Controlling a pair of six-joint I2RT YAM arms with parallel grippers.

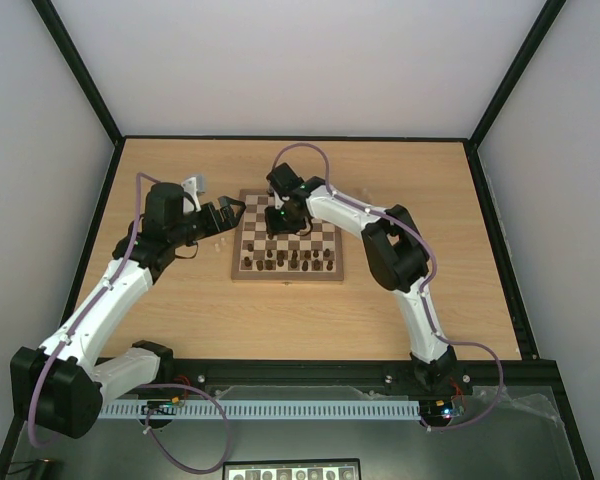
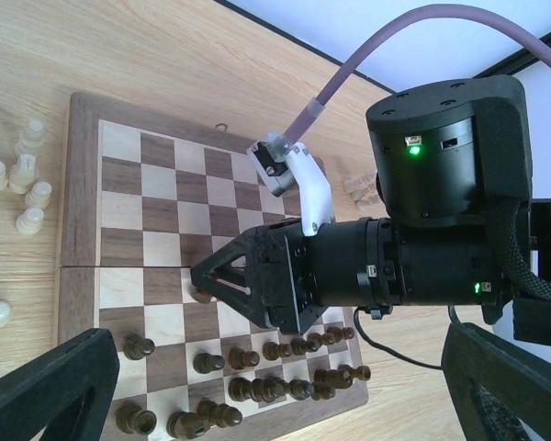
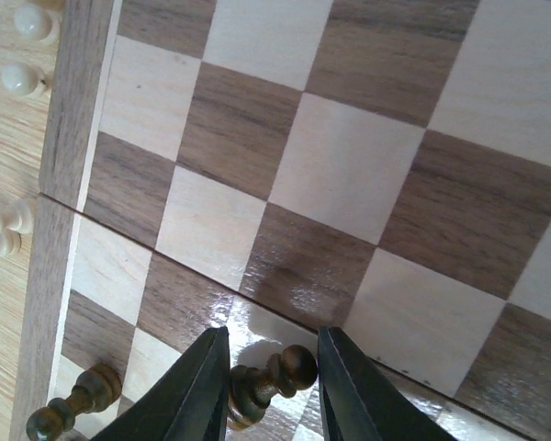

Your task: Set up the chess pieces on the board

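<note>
The chessboard (image 1: 236,262) lies in the middle of the table, with dark pieces (image 1: 293,262) along its near side. One dark pawn (image 3: 262,384) lies tipped over apart from them, between the fingertips of my right gripper. Those fingers are part open; the pawn's head appears close to the right finger (image 3: 344,381), and firm contact on both sides cannot be made out. In the left wrist view the same pawn (image 2: 200,296) shows just beneath the right gripper's tips. My left gripper (image 1: 239,210) hangs wide open and empty by the board's left edge.
Several white pieces (image 2: 28,175) stand on the table left of the board, and more pale ones (image 2: 360,184) lie beyond its right side. Another dark pawn (image 3: 78,400) is near the board's left border. The far squares visible are bare.
</note>
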